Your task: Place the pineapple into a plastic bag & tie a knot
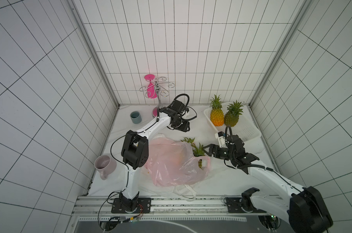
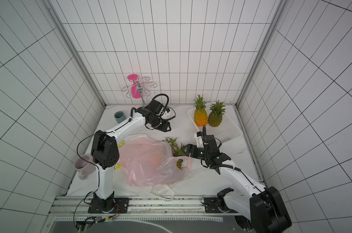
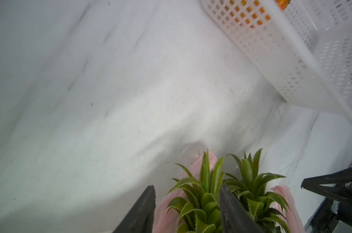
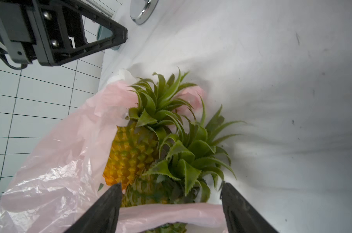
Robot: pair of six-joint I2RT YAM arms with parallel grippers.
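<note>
A pink plastic bag [image 1: 172, 167] lies on the counter with pineapples in it, their leafy crowns [image 4: 191, 163] sticking out of its mouth; a yellow-orange pineapple [image 4: 129, 151] shows inside. My left gripper is open, raised behind the bag, above the crowns. My right gripper is open at the bag's right end, a pink strip of the bag [image 4: 160, 212] visible between its fingers, not gripped.
A white perforated basket [image 1: 242, 130] at the back right holds two more pineapples. A grey cup [image 1: 135, 117], a metal stand [image 1: 157, 87] and a pink mug [image 1: 104, 165] stand on the left. The white counter [image 3: 98, 116] is bare between stand and basket.
</note>
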